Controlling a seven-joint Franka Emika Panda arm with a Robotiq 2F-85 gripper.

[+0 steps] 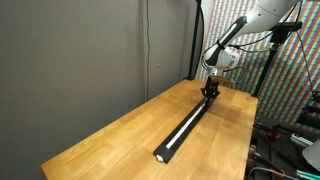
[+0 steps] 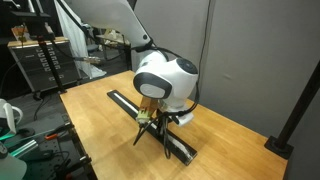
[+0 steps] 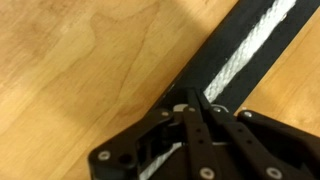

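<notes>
A long black strip with a rough white line along its middle (image 1: 186,130) lies across the wooden table. In the wrist view the strip (image 3: 222,58) runs diagonally, its white band (image 3: 236,62) passing beneath my fingertips. My gripper is shut, and nothing clear shows between its fingers. Low over the strip's far end, the gripper (image 1: 210,93) looks small and dark in exterior view 1. Whether the fingertips touch the strip, I cannot tell. From the other side, the white arm hides part of the strip (image 2: 182,150).
Bare wooden tabletop (image 1: 110,135) spreads on both sides of the strip. A grey partition (image 1: 90,70) stands along one side of the table. Dark equipment and cables (image 1: 290,145) occupy the near right corner.
</notes>
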